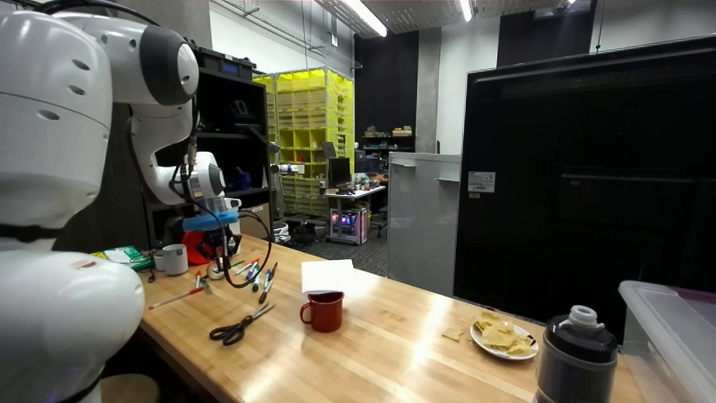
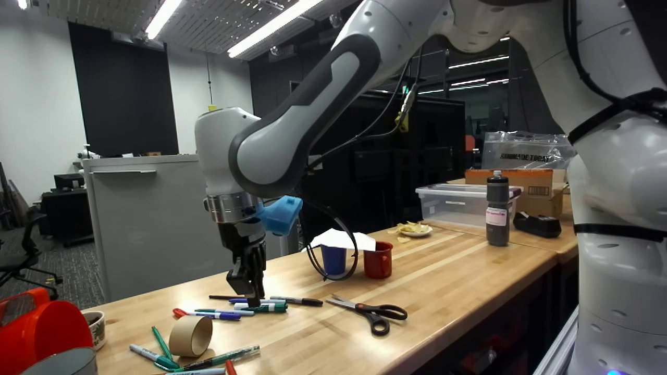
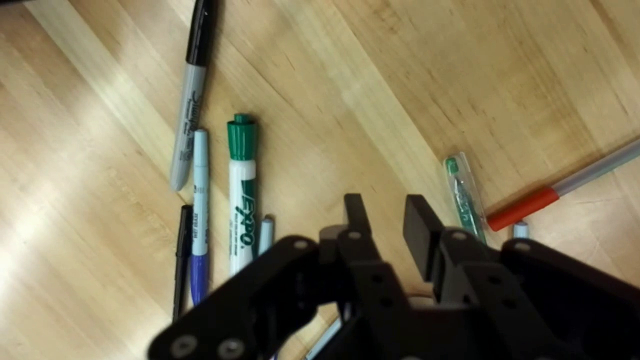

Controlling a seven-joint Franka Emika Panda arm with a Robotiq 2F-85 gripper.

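Part-way apart, the fingers of my gripper have bare table showing between them in the wrist view. The gripper hangs above the pens. To its left lie a green-capped Expo marker [image 3: 242, 189], a light-blue pen with a purple end [image 3: 201, 210] and a black-and-grey Sharpie [image 3: 190, 102]. On the right are a clear green pen [image 3: 465, 195] and a red-capped pen [image 3: 528, 207]. A tape roll [image 2: 191, 336] stands on its edge near several pens in exterior view 2; the fingers mostly hide it in the wrist view.
Black scissors [image 2: 372, 310] lie near the table edge. Beyond are a red mug [image 2: 378, 260] and a blue cup [image 2: 334, 259] with white paper [image 2: 344, 240] over it. The chip plate [image 1: 504, 349] and bottle [image 1: 578, 356] stand far off. Between mug and plate, the table is clear but for a loose chip.
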